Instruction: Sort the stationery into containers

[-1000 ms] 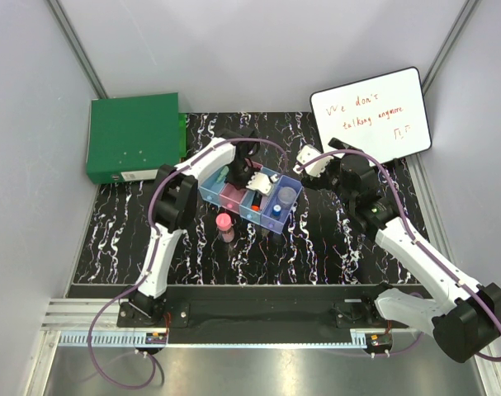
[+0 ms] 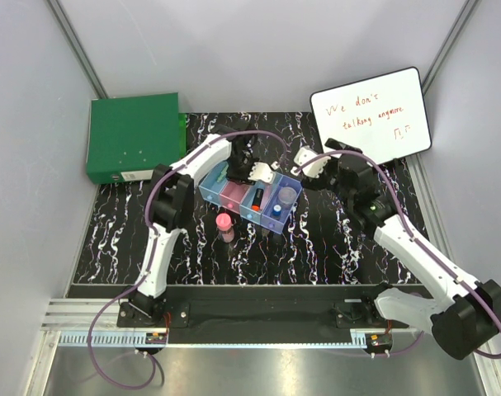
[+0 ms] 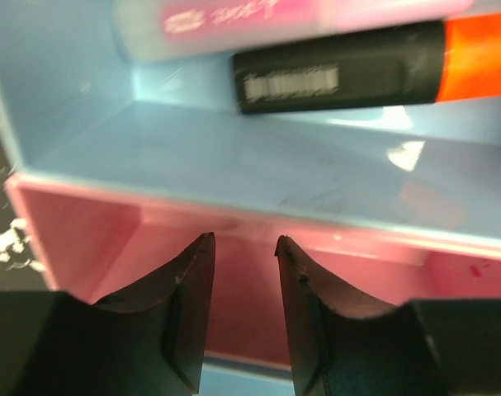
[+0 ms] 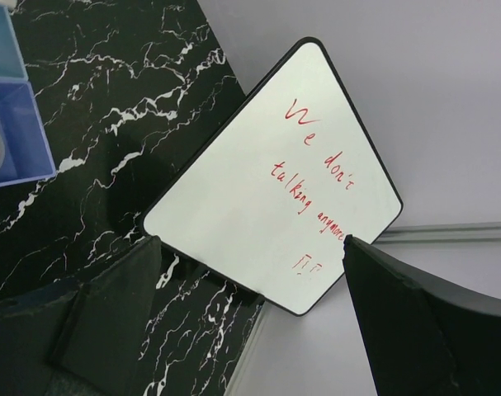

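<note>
A box divided into coloured compartments (image 2: 272, 223) stands in the middle of the table. My left gripper is over its pink compartment (image 3: 163, 247), fingers part open with nothing between them. The bit of pink floor visible between and beside them looks bare. In the neighbouring light blue compartment lie a black marker with an orange end (image 3: 341, 70) and a pink-labelled clear tube (image 3: 225, 21). The purple-blue compartment holds a clear round roll (image 2: 287, 196) and a small blue-capped bottle (image 2: 276, 211). My right gripper hangs open and empty, right of the box.
A pink-capped bottle (image 2: 224, 226) stands in front of the box. The whiteboard (image 2: 371, 115) with red writing leans at the back right, and a large green box (image 2: 133, 136) occupies the back left. Bare marble table lies at the front right.
My left gripper has shifted slightly up and toward the back over the box. The right arm and the other objects have stayed put.
</note>
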